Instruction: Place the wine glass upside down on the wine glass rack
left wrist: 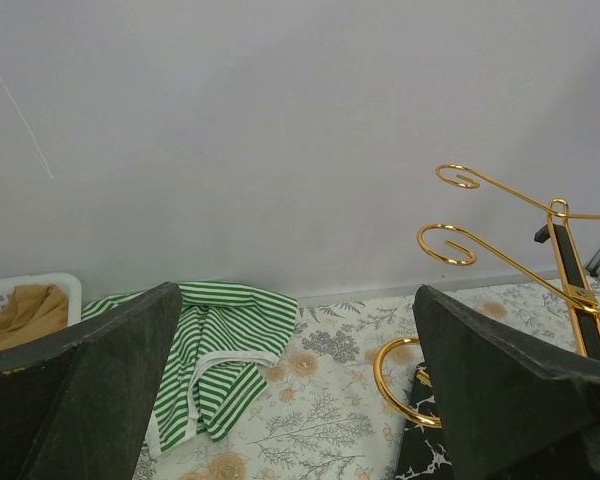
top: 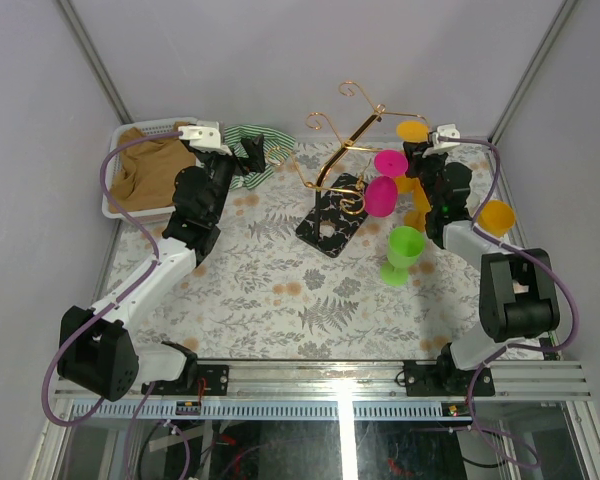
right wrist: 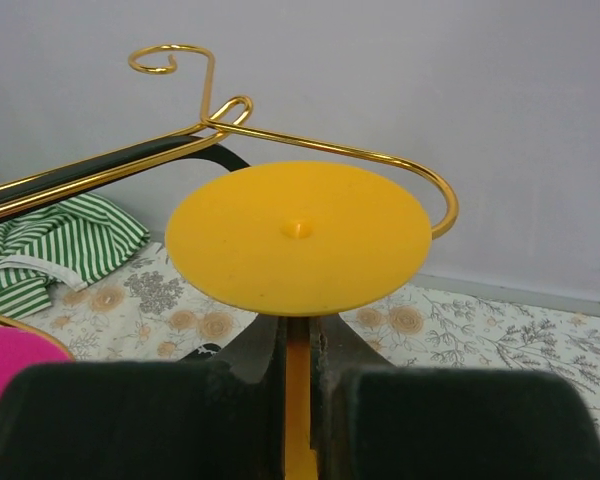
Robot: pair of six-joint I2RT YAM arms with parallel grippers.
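The gold wine glass rack (top: 332, 187) stands in the middle back, its arms curling upward. My right gripper (top: 418, 150) is shut on the stem of a yellow wine glass (right wrist: 298, 230), held upside down with its round base just beside the rack's right upper arm (right wrist: 350, 150). A pink glass (top: 390, 164) hangs upside down at the rack's lower right, its bowl below its round base. My left gripper (top: 252, 155) stands open at the rack's left, nothing between its fingers.
A green glass (top: 406, 247) stands on the table, with more yellow glasses (top: 496, 219) at the right. A white basket with brown cloth (top: 144, 181) and a striped cloth (left wrist: 220, 330) lie back left. The middle front is clear.
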